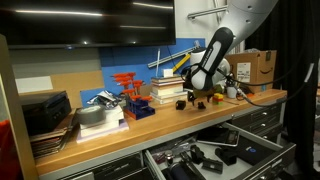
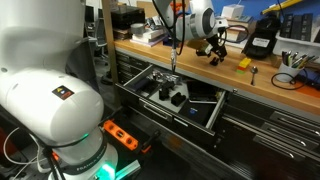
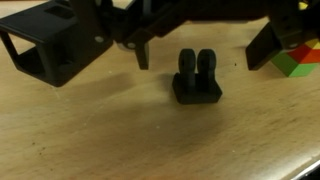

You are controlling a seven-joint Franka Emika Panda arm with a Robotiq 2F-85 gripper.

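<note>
A small black object [image 3: 197, 88] with two rounded upright prongs on a block base stands on the wooden worktop. My gripper is open above it in the wrist view, one finger [image 3: 142, 50] to its left and the other to its right. Bare wood shows on both sides of the object, between it and the fingers. To the left lies a black open-framed box [image 3: 62, 45]. A green, red and yellow block [image 3: 298, 58] sits by the right finger. In exterior view 2, my gripper [image 2: 214, 46] is low over the back worktop.
Below the worktop [image 1: 150, 128], an open drawer [image 1: 222, 152] holds several dark items. Stacked books [image 1: 166, 91] and red racks [image 1: 132, 86] stand left of the arm, a cardboard box [image 1: 255, 68] to its right. The worktop's front left stretch holds a black case and a grey roll of tape on a pale stack.
</note>
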